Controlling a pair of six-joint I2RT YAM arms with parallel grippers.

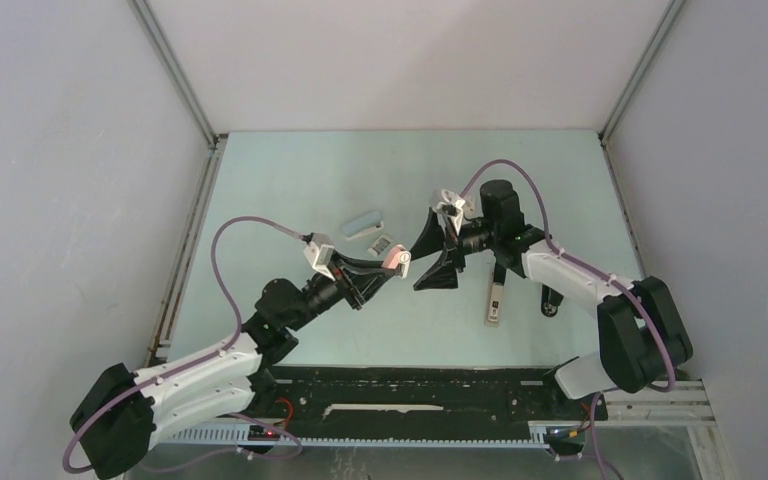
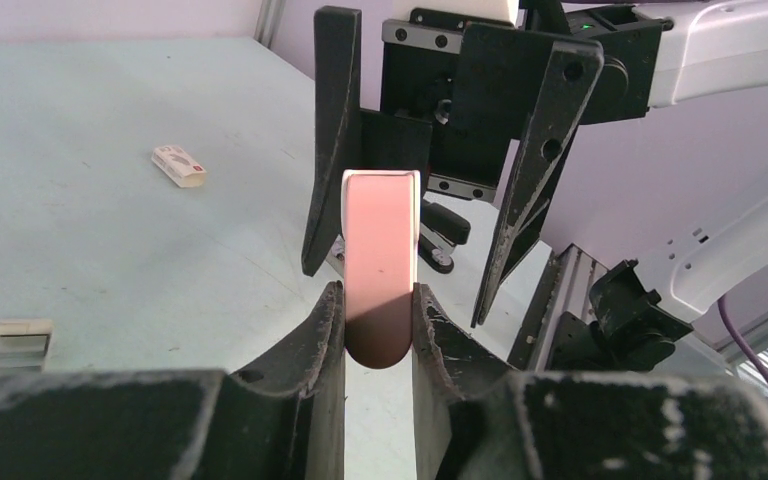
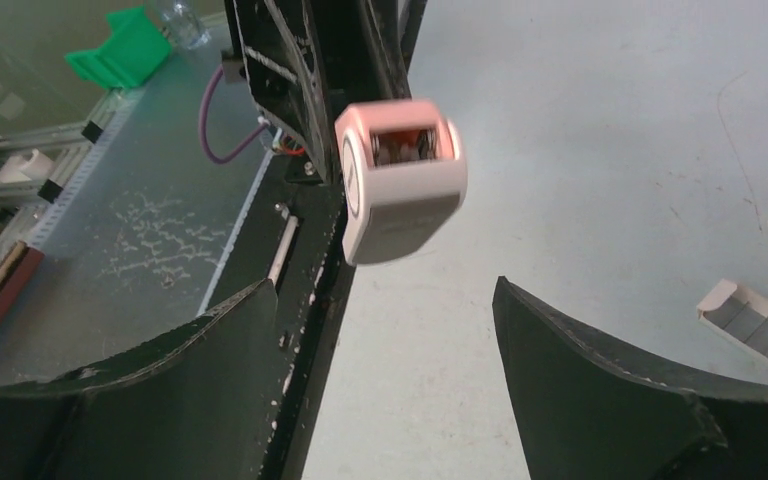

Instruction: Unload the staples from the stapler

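Observation:
A small pink-and-white stapler (image 1: 396, 261) is held up in my left gripper (image 1: 380, 270), which is shut on it; in the left wrist view its pink top (image 2: 378, 260) points upward between the fingertips. My right gripper (image 1: 430, 262) stands open just right of the stapler, fingers spread, nothing between them. In the right wrist view the stapler (image 3: 402, 195) hangs beyond and between the right fingers, with an opening and dark inner parts visible on its face.
On the table (image 1: 290, 180) lie a light blue item (image 1: 361, 223), a small grey tray (image 1: 380, 245), a long narrow item (image 1: 493, 305) and a black item (image 1: 550, 308) on the right. The back and left are clear.

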